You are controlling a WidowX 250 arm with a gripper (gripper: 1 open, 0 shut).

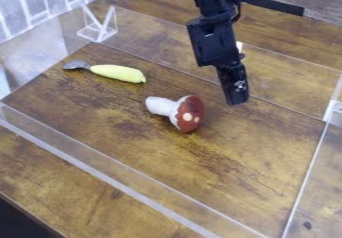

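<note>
My black gripper [235,90] hangs over the wooden table, behind and to the right of a toy mushroom [189,113] with a red, white-spotted cap and white stem, lying on its side. The gripper looks shut, with nothing visible between its fingers. A utensil with a thick pale yellow-green handle and a grey head [120,73] lies at the left. A small white object [239,48] is partly hidden behind the arm.
A white wire-like stand [99,24] is at the back left. Clear panels edge the left and right sides. The front of the table [201,182] is bare.
</note>
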